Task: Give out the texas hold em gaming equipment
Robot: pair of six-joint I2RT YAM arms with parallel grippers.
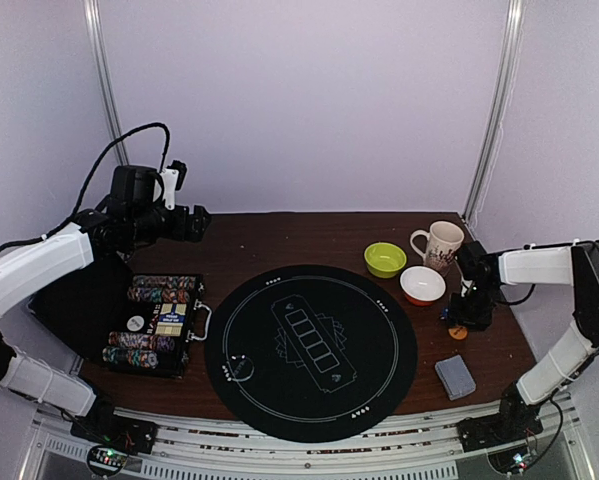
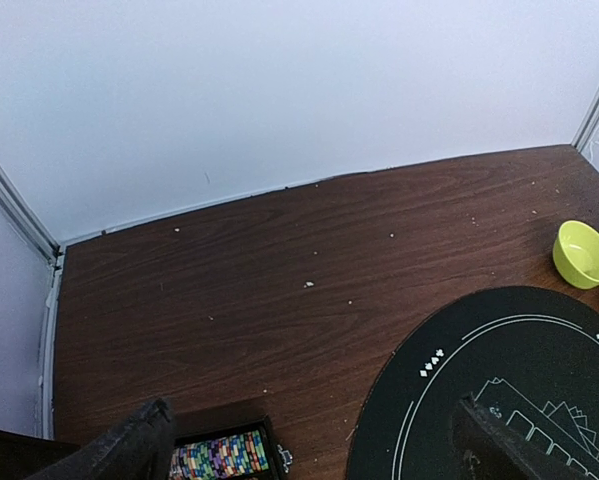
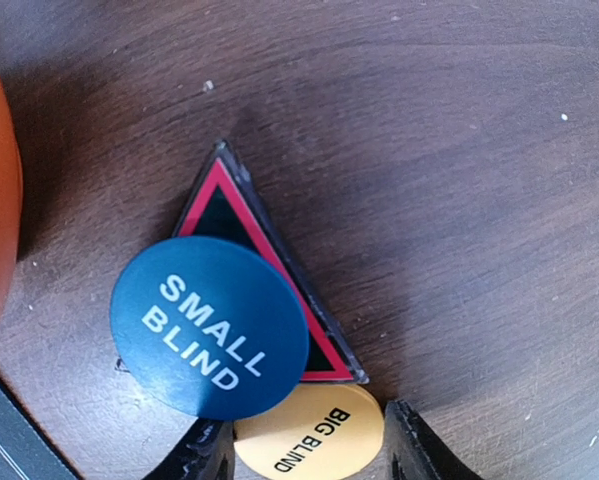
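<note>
On the table's right, the blue SMALL BLIND button (image 3: 207, 300) overlaps a black-and-red triangle piece (image 3: 314, 330) and the yellow BIG BLIND button (image 3: 304, 435). My right gripper is part open at that yellow button, fingertips on either side of it; whether they grip it is unclear. My left gripper hangs open, empty, over the back left above the chip case (image 1: 154, 325). The black round poker mat (image 1: 269, 390) lies in the middle. A grey card box (image 1: 455, 378) lies at front right.
A green bowl (image 1: 385, 257), a red-white bowl (image 1: 422, 283) and a mug (image 1: 444, 243) stand at back right, close by my right gripper. The back middle of the table is clear.
</note>
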